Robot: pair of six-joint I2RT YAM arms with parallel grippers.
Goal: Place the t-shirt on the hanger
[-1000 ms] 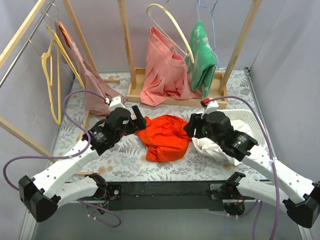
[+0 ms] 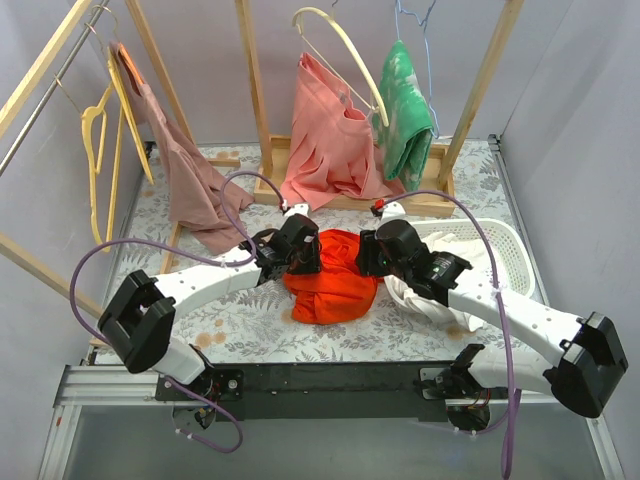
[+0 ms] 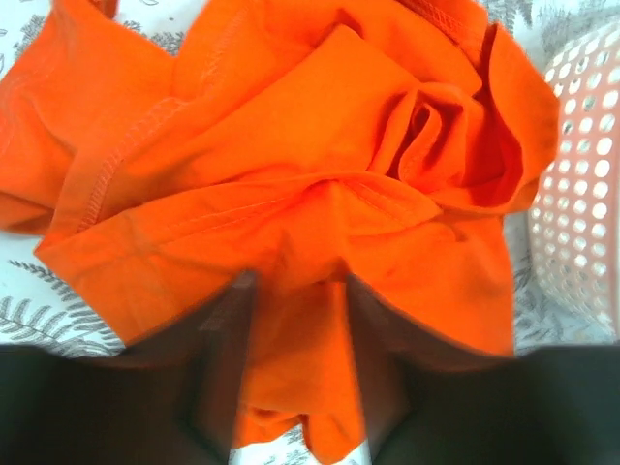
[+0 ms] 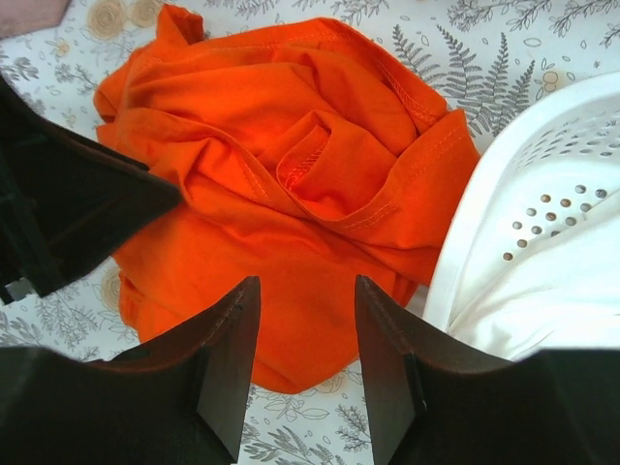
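Observation:
The orange-red t-shirt point(image 2: 332, 300) lies crumpled on the patterned table between the two arms. Over its left part is my left gripper point(image 2: 312, 258); in the left wrist view its blurred fingers point(image 3: 225, 329) stand apart with cloth beneath. At the shirt's right side hovers my right gripper, its fingers apart above the orange fabric and nothing seen gripped. The left gripper's dark body also enters the right wrist view at its left edge. Yellow hangers point(image 2: 97, 170) dangle from the rail at the left, empty as far as shows.
A white perforated basket point(image 2: 515, 262) with white cloth point(image 2: 462, 250) stands close to the shirt's right. Behind hang pink cloth point(image 2: 330, 135), a green garment point(image 2: 402, 120) and a cream hanger point(image 2: 350, 50). A mauve garment point(image 2: 185, 165) drapes at the left.
My left gripper has swung right and come over the shirt. The right one has shifted slightly left towards it. The yellow hangers sway; the shirt stays about where it was.

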